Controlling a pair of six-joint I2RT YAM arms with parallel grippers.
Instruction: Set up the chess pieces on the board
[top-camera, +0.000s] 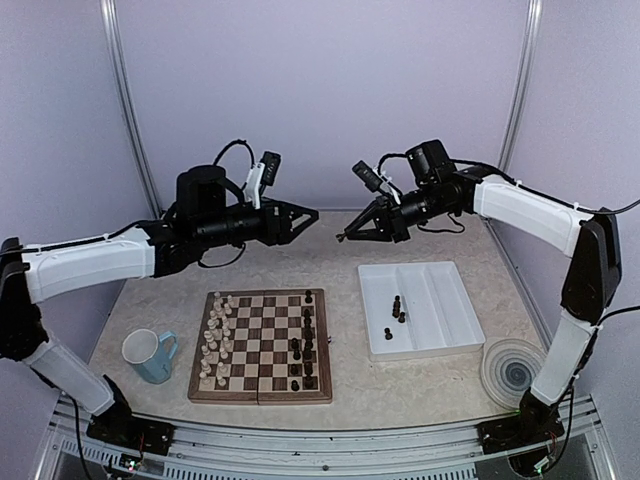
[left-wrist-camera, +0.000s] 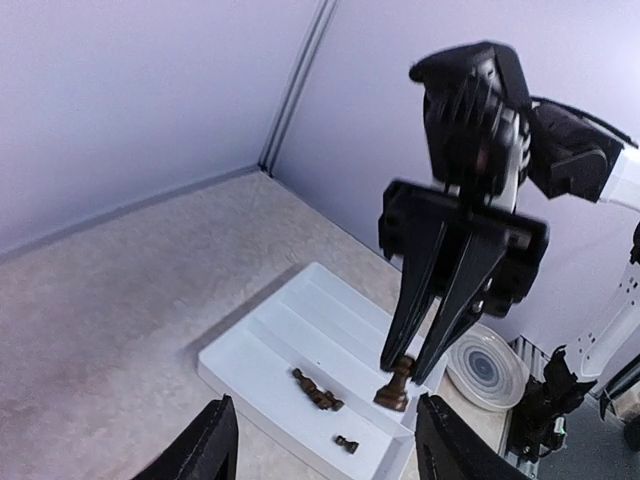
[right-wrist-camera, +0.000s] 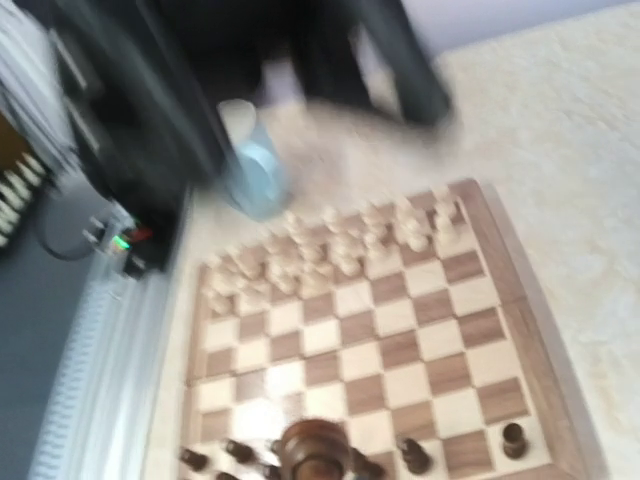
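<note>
A dark chess piece is pinched in my right gripper (top-camera: 345, 235), raised above the table just right of the board; in the right wrist view that piece (right-wrist-camera: 314, 448) shows large at the bottom. My left gripper (top-camera: 312, 226) stands open to the left of it, nothing between its fingers. The wooden board (top-camera: 261, 397) lies below. Light pieces (top-camera: 213, 340) fill its left side, and dark pieces (top-camera: 307, 340) stand along the right. Several dark pieces (top-camera: 398, 308) lie in the white tray (top-camera: 455, 300).
A blue mug (top-camera: 147, 356) stands left of the board near the front. At the front right lies a round clear lid-like disc (top-camera: 513, 372). Bare table shows behind the board and between board and tray.
</note>
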